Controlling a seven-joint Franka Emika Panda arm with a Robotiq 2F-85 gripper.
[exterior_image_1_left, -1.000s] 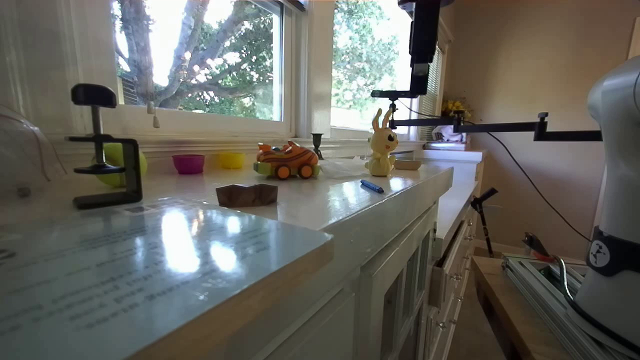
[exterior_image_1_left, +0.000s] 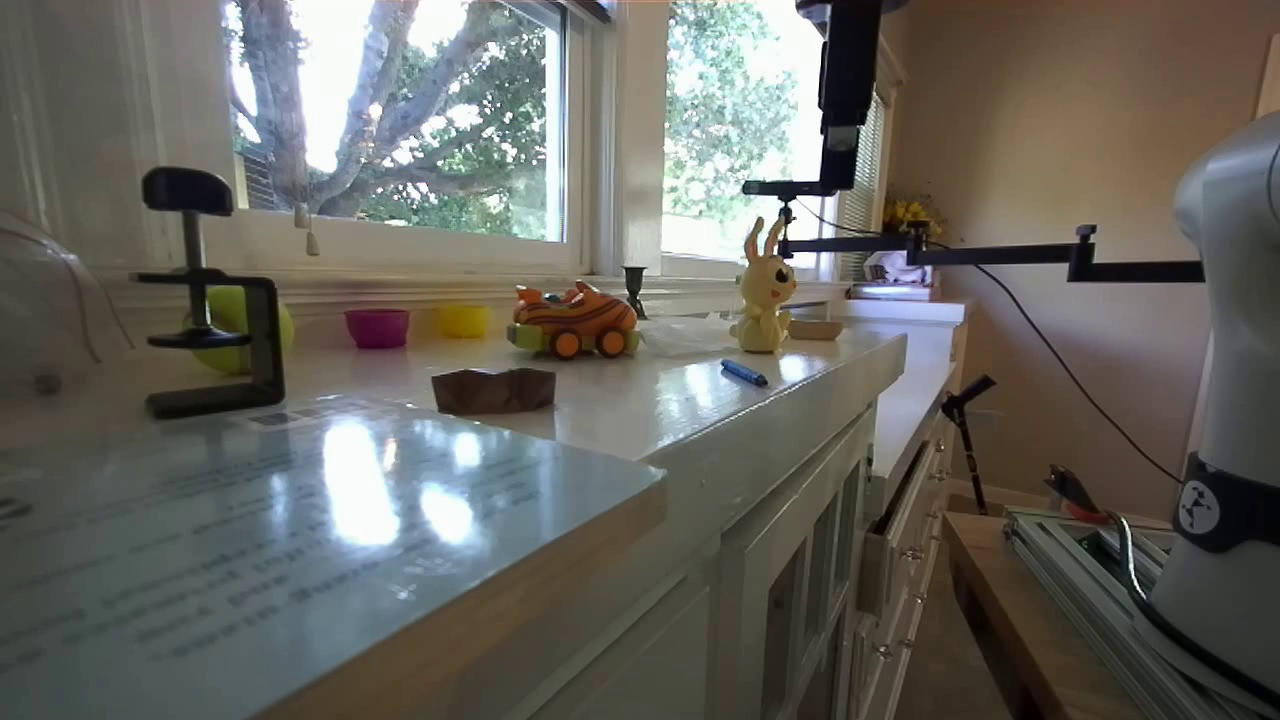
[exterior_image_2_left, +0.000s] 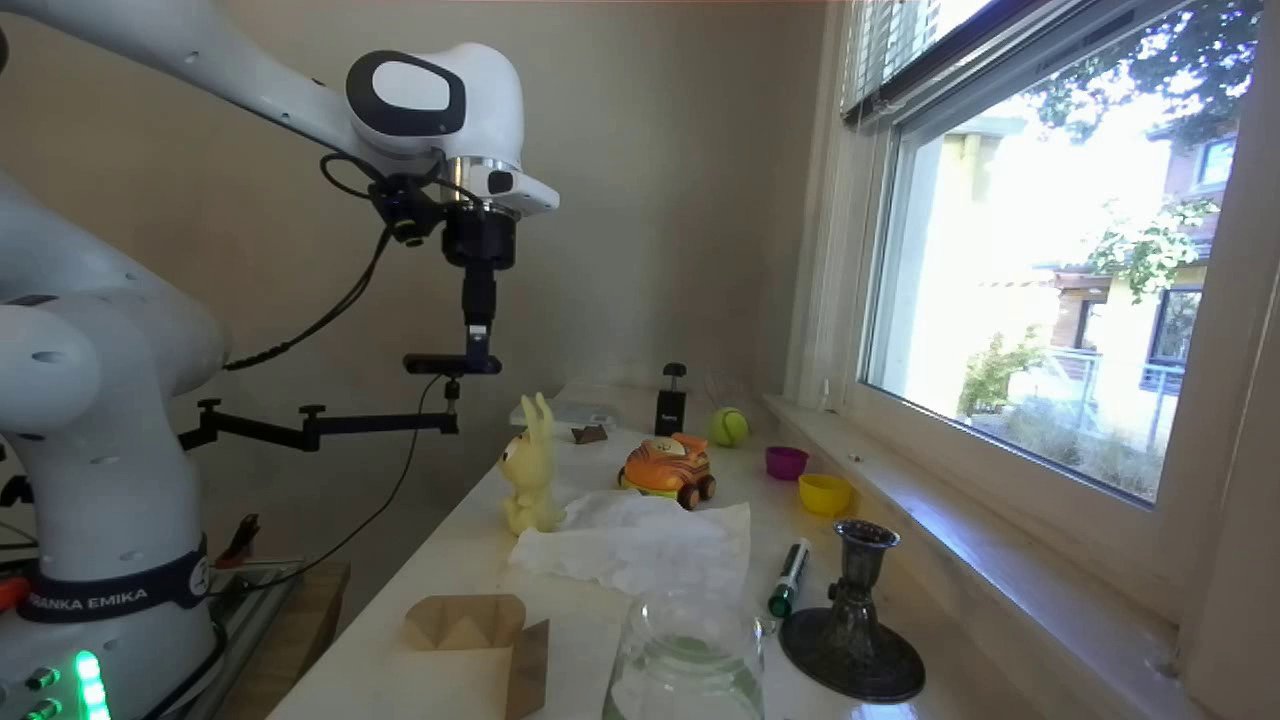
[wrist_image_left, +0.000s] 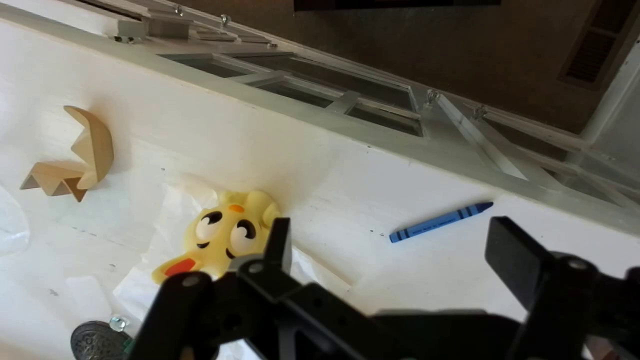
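My gripper hangs well above the counter, fingers spread wide, with nothing between them. Below the gap lies a blue crayon (wrist_image_left: 441, 222) on the white surface, near the counter's front edge; exterior view 1 shows the crayon (exterior_image_1_left: 744, 373) beside the yellow bunny. That bunny toy (wrist_image_left: 231, 231) appears partly behind one finger in the wrist view and stands upright in exterior view 2, where the bunny (exterior_image_2_left: 529, 468) is below and to the right of my gripper (exterior_image_2_left: 480, 366). An orange toy car (exterior_image_2_left: 667, 468) rests farther along the counter.
White paper (exterior_image_2_left: 648, 540) lies beside the bunny. A candle holder (exterior_image_2_left: 854, 618), green marker (exterior_image_2_left: 788, 580), glass jar (exterior_image_2_left: 686, 660) and cardboard piece (exterior_image_2_left: 462, 624) occupy the near end. Purple (exterior_image_2_left: 786, 462) and yellow (exterior_image_2_left: 825, 493) cups line the window side; a black clamp (exterior_image_1_left: 216, 300) stands at the far end.
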